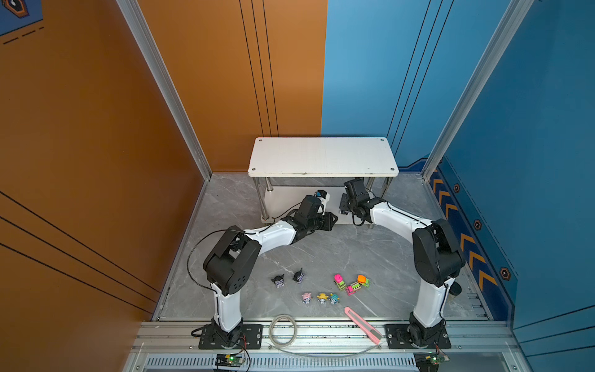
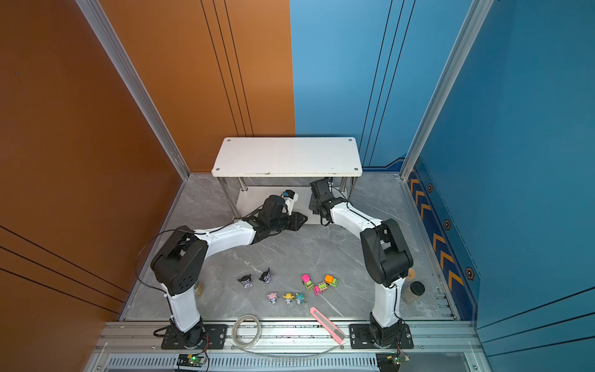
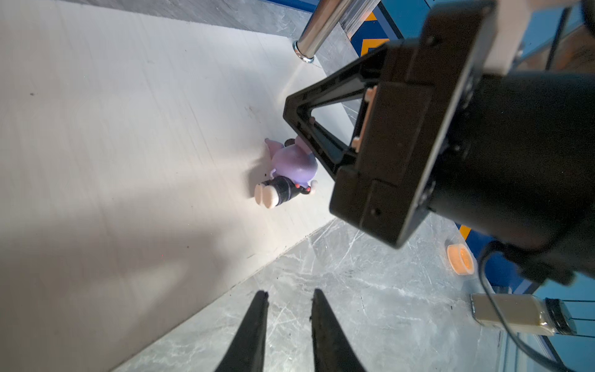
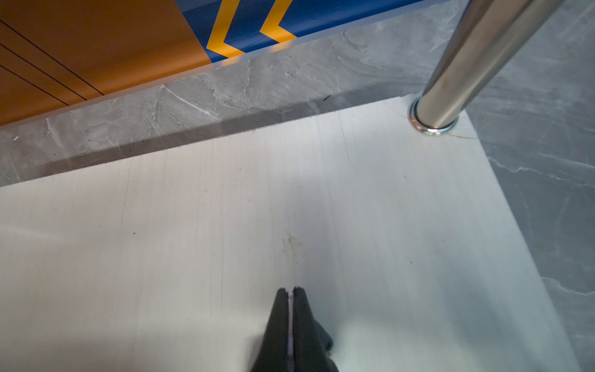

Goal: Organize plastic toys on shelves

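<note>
In the left wrist view a lilac and black toy (image 3: 294, 164) is tipped over, feet toward the lower left, on or just above the lower shelf (image 3: 155, 124). My left gripper is open, its fingers spread with nothing between them, in front of the shelf. Over the toy's head reaches my right gripper, its fingers shut. A thin lilac line shows between them in the right wrist view; I cannot tell whether they pinch the toy's ear. On the floor lie dark toys (image 1: 278, 281), small figures (image 1: 322, 298) and coloured toys (image 1: 353, 288).
The white top shelf (image 1: 322, 155) spans above both grippers, on metal posts (image 4: 458, 68). Bare board stretches across much of the lower shelf. A pink cutter (image 1: 362, 325) and a coiled tube (image 1: 283, 329) lie along the front rail.
</note>
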